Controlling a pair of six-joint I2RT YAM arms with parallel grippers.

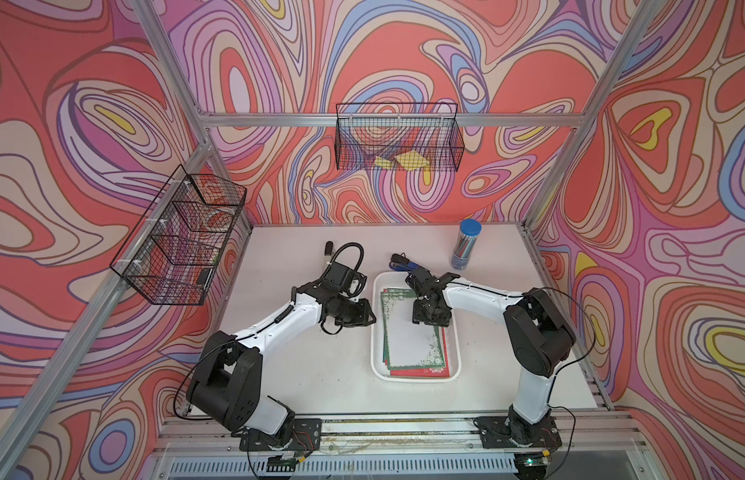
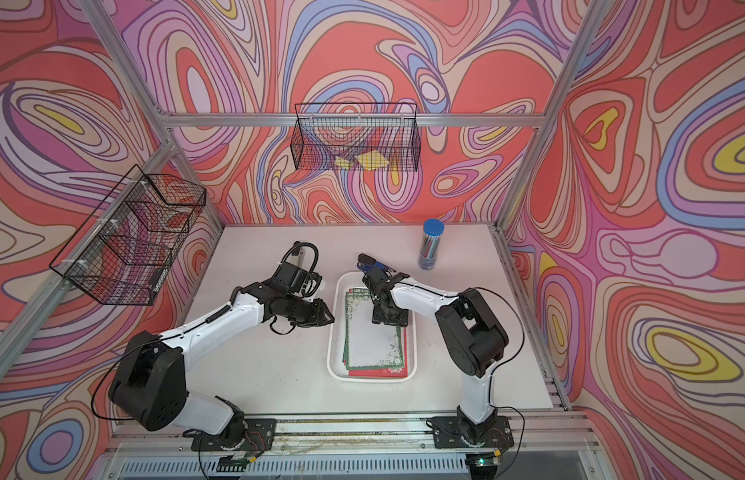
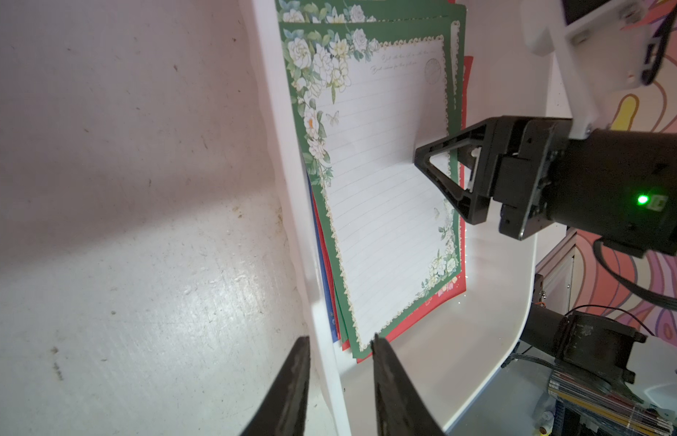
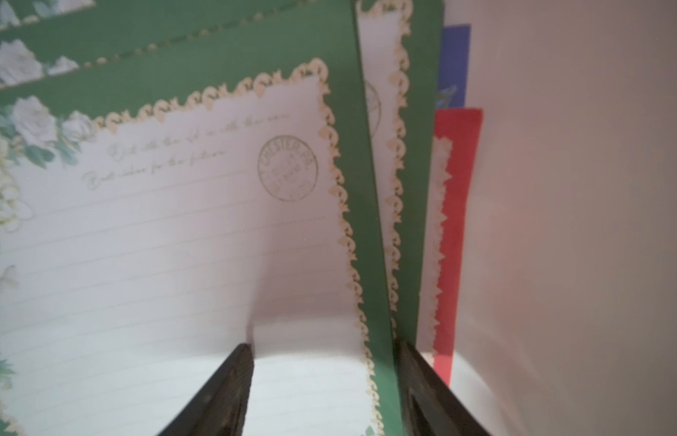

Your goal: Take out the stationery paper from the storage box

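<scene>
Stationery papers [image 3: 385, 160] lie stacked in a white storage box [image 3: 287, 160], the top sheets edged in green with white flowers and a red sheet [image 4: 455, 218] showing beneath. My left gripper is shut on the box's left rim, with one finger [image 3: 291, 381] outside and the other inside. Above the right part of the papers, my right gripper stands part open. Its left finger [image 4: 233, 385] is over the lined white area and its right finger [image 4: 418, 385] beside the top sheet's right edge. Contact with the paper cannot be told.
Behind the box lies a dark blue item [image 1: 403, 263]; a clear jar with a blue lid [image 1: 464, 244] stands at the back right. Wire baskets hang at the left [image 1: 180, 240] and on the back wall [image 1: 399, 144]. The table's front left is clear.
</scene>
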